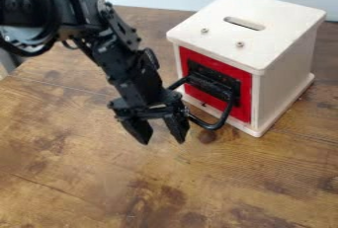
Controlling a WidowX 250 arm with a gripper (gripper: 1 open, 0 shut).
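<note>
My black gripper (158,130) hangs low over the wooden table, left of and in front of a white wooden box (275,69). Its two fingers point down, apart, with nothing visible between them. The box has a slot and two small knobs on top and a red front panel (195,61) holding a black part (211,82), from which a black bent tube or handle runs down toward the area behind my gripper. Whether the gripper touches that tube cannot be told.
The wooden table (93,188) is clear in the foreground, to the left and to the right of the box. A pale wall lies behind the table.
</note>
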